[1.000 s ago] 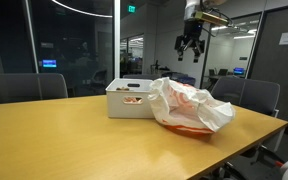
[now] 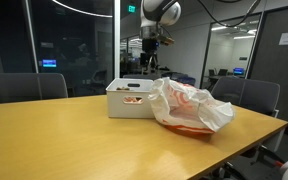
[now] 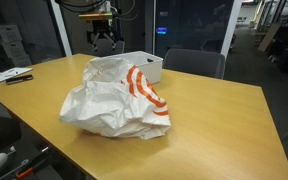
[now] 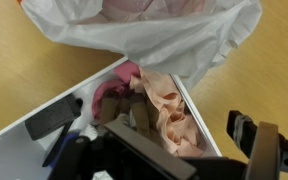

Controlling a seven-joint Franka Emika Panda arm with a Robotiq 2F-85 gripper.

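My gripper hangs open above the white box, with clear air below its fingers. In the wrist view, its dark fingers stand wide apart over the box's contents. Inside lie a peach-pink cloth, a dark red cloth and something brown, partly hidden by the gripper's body. A large crumpled white plastic bag with orange stripes rests on the table beside the box. Its edge crosses the top of the wrist view, close to the box's rim.
The wooden table is bare across its left and front in exterior view 1. Chairs stand along its far edge. Some small dark items lie at the table's far left in exterior view 2.
In exterior view 1 my gripper has moved left and somewhat lower, from above the bag to above the box. The bag and box have not moved.
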